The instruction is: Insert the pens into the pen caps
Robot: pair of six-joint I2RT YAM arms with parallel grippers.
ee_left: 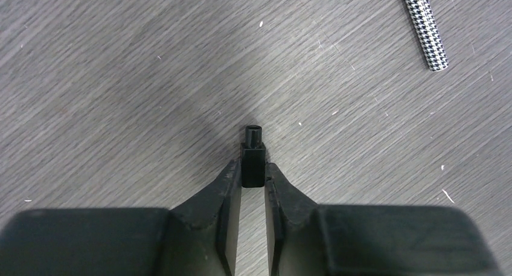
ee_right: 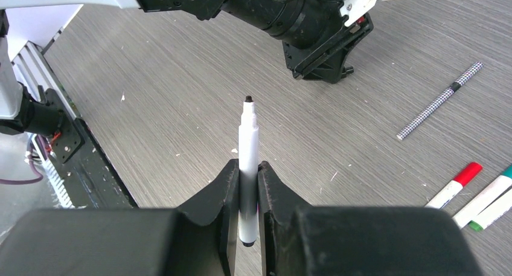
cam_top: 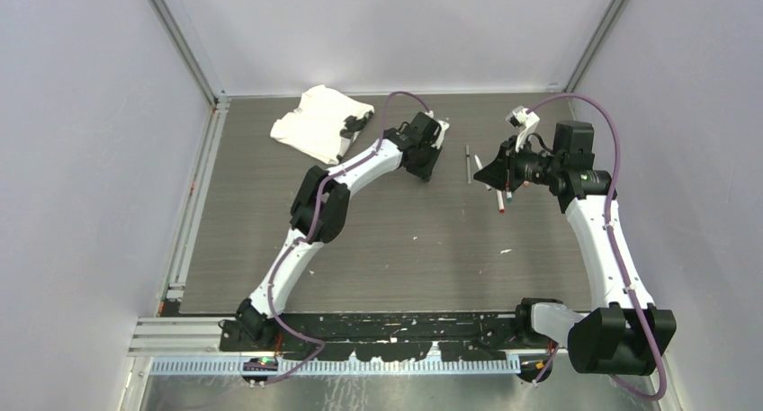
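Note:
A black pen cap (ee_left: 253, 166) is pinched between the fingers of my left gripper, its hollow round end pointing away from the fingers. My right gripper is shut on a white marker (ee_right: 248, 149), whose bare black tip points out beyond the fingers. In the top view the left gripper (cam_top: 426, 174) is near the middle of the table and the right one (cam_top: 486, 184) is to its right, with a gap between them. The held marker and cap are hard to make out there.
Right of the left gripper lies a houndstooth pen (ee_right: 439, 101). A red-capped marker (ee_right: 456, 184), a teal-capped one (ee_right: 483, 198) and a green-ended one (ee_right: 494, 212) lie close together. A white cloth (cam_top: 315, 123) is at the back left. The front middle of the table is clear.

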